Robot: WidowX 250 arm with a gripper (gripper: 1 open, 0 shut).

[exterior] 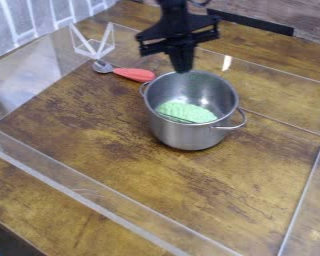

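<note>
My black gripper (pixel 179 52) is raised above and behind the steel pot (pixel 190 130), clear of its rim and blurred, with nothing visible between its fingers. Inside the pot lies a light green, textured object (pixel 188 112). Left of the pot, behind it, a utensil with a red handle (pixel 133 73) and a metal head lies on the wooden table (pixel 109 190).
A white wire-like stand (pixel 93 46) is at the back left, near a white brick wall. Clear transparent panels edge the work area. The front and left of the table are bare.
</note>
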